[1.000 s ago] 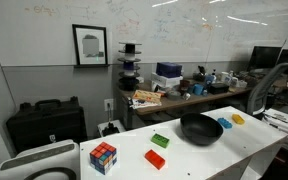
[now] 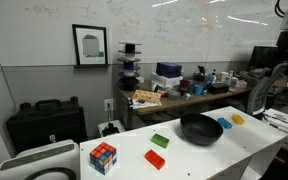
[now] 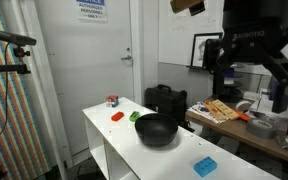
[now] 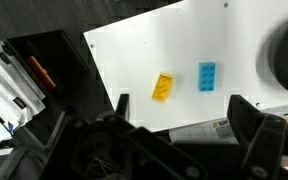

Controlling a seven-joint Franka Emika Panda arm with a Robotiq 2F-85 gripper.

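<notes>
Below my gripper in the wrist view, a yellow block and a blue block lie apart on the white table. My two fingers stand wide apart, above the surface, with nothing held between them. A black bowl rests mid-table. Left of it in exterior view 1 are a green block, a red block and a colourful puzzle cube. In exterior view 2 the dark arm looms large at the upper right; the yellow block does not show there.
A black drawer or box stands past the table edge in the wrist view. Behind the table, a wooden bench carries bins and other items. Bare tabletop surrounds the yellow and blue blocks.
In exterior view 1, more of the dark arm has come into view at the upper right edge. The blocks, cube and bowl have not moved.
</notes>
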